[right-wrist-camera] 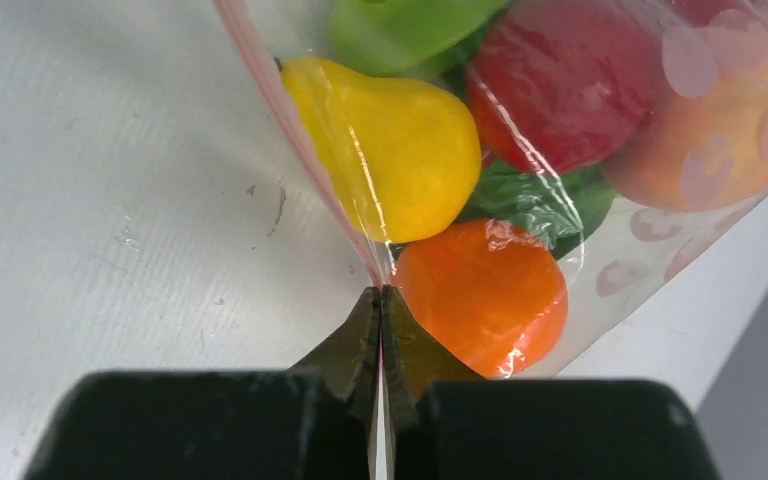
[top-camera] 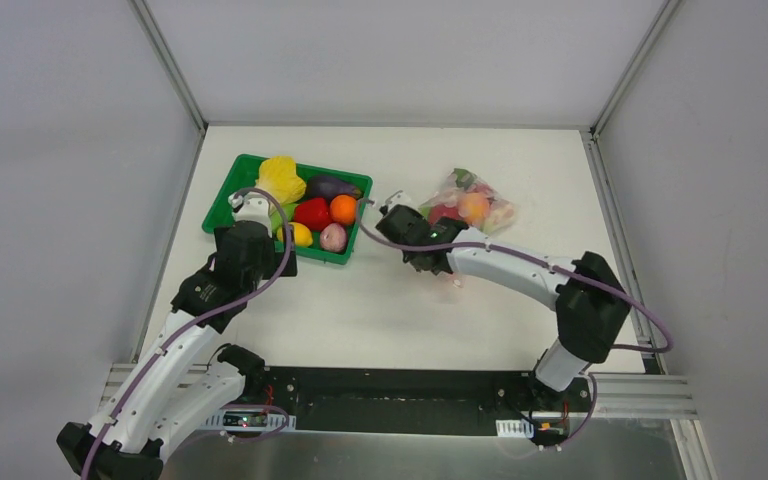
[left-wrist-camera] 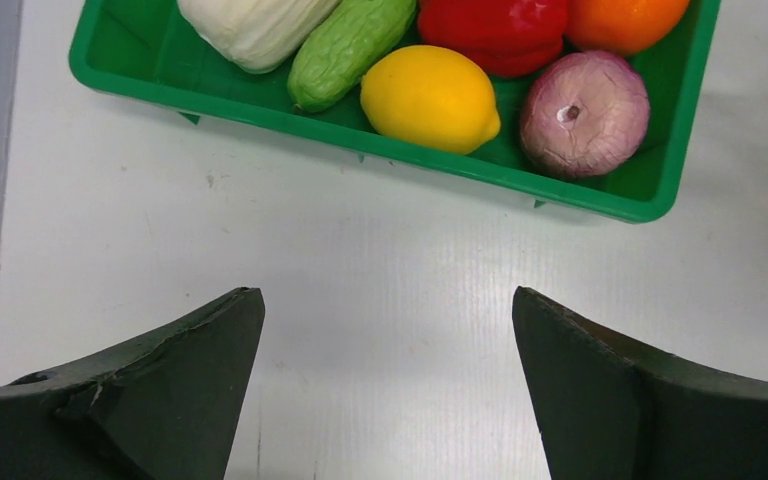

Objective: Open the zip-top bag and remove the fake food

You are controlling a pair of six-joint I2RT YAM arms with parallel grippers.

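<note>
The clear zip top bag [top-camera: 490,208] lies on the right side of the table, partly under my right arm. Through its film in the right wrist view show a yellow pear [right-wrist-camera: 400,150], an orange fruit [right-wrist-camera: 485,290], a red fruit [right-wrist-camera: 565,85] and green pieces. The bag's pink zip strip [right-wrist-camera: 290,120] runs down to my right gripper, whose fingertips are shut on the end of that edge. My left gripper stands open, nothing between its fingers, just in front of the green tray. From above, my right gripper's fingertips are hidden beneath the arm.
At the back left sits a green tray [top-camera: 222,205] of fake food: yellow cabbage [top-camera: 281,180], eggplant [top-camera: 332,187], red pepper [top-camera: 312,214], orange [top-camera: 343,209], lemon [left-wrist-camera: 430,98] and onion [left-wrist-camera: 585,115]. Bare table spreads in front of the tray and in the middle.
</note>
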